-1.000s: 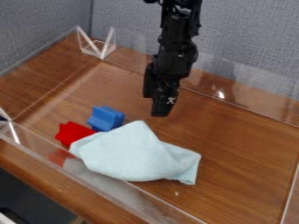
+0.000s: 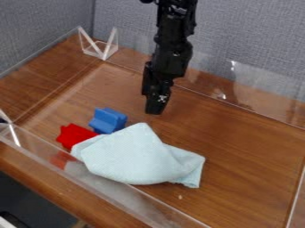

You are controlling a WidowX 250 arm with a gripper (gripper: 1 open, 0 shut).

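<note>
My black arm reaches down from the top centre, its gripper (image 2: pixel 156 100) low over the wooden table (image 2: pixel 238 151), open as far as its dark, small fingers show. Below and left of it lie a blue block (image 2: pixel 107 120) and a red block (image 2: pixel 74 135). A crumpled white cloth (image 2: pixel 137 160) covers much of the front middle, beside the two blocks and apart from the gripper.
Clear plastic walls (image 2: pixel 251 98) border the table. A white angular object (image 2: pixel 98 46) stands at the back left corner. The right side and back left of the tabletop are otherwise clear.
The gripper has shifted a little to the left and the arm has straightened slightly. The blocks and cloth look unmoved.
</note>
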